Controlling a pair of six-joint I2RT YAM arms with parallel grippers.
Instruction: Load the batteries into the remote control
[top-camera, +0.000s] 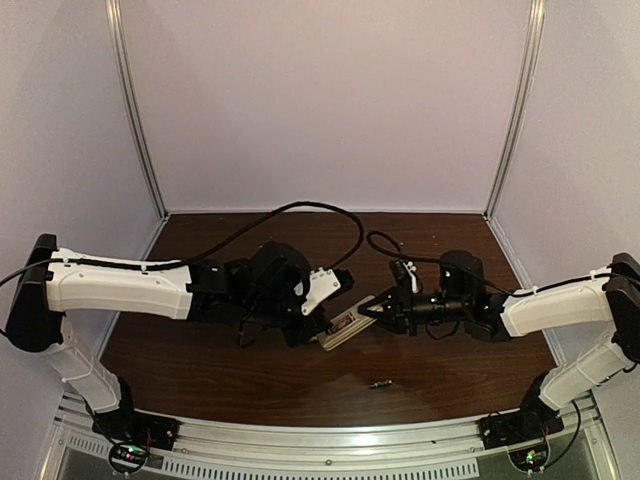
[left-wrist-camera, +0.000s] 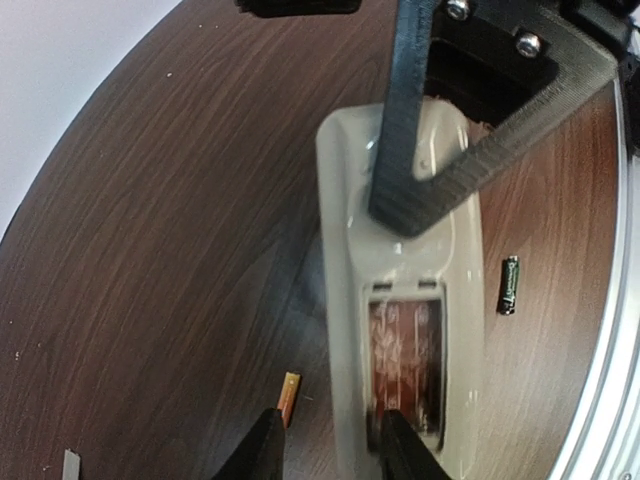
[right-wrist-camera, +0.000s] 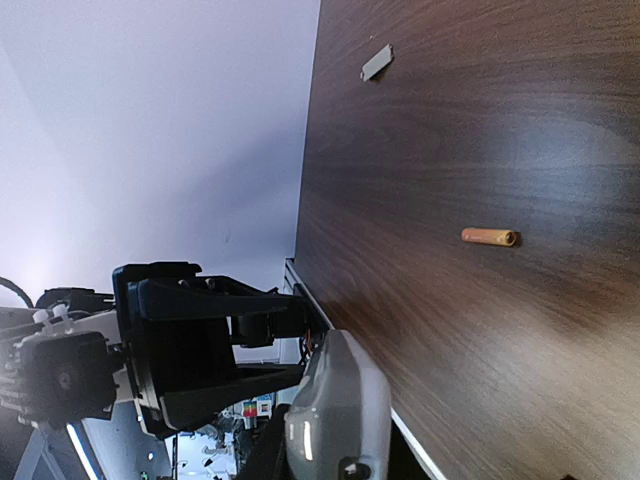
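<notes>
The pale remote (left-wrist-camera: 350, 240) hangs over the table with its compartment facing up in the left wrist view; my right gripper (top-camera: 370, 310) is shut on its upper end. In that compartment sits something reddish-brown or see-through, too unclear to tell. My left gripper is at the remote's lower end, its fingers part open; whether anything is between them is unclear. An orange battery lies on the table, also visible as the orange battery (left-wrist-camera: 288, 398) in the left wrist view. A dark battery (top-camera: 381, 384) lies near the front of the table.
A small grey piece (right-wrist-camera: 376, 62), likely the cover, lies on the wooden table (top-camera: 200, 380). Cables arch above both arms. The table's back and front left are mostly clear; a metal rail (top-camera: 320, 420) edges the front.
</notes>
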